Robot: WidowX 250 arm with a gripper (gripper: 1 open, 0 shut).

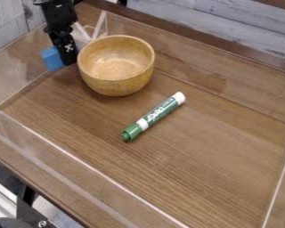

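Observation:
The dark gripper (60, 53) reaches in from the upper left, shut on a small blue block (52, 61) at the left of the table, just left of the wooden bowl. Its fingertips are small and partly dark against the wood. The round tan bowl (115, 64) stands at the upper middle. A green tube with white ends (155, 117) lies diagonally in the middle of the table.
A pale, crumpled translucent item (93, 28) is behind the bowl, by the gripper. The wooden table (181, 178) is clear at the right and front. Its left edge shows at the lower left.

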